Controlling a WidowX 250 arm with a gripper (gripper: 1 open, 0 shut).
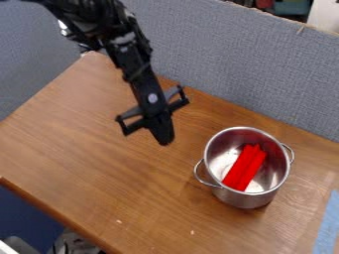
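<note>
A steel pot [265, 186] with two side handles stands upright on the right part of the wooden table. Red bar-shaped objects [243, 168] lie inside it. My black gripper [165, 129] hangs at upper middle, left of the pot and apart from it, shut, with nothing seen between its fingers.
A grey padded wall [239, 69] runs along the back. A blue strip [326, 223] lies at the right edge of the table. The left and front of the table are clear, with a dark drop beyond the edge at lower left.
</note>
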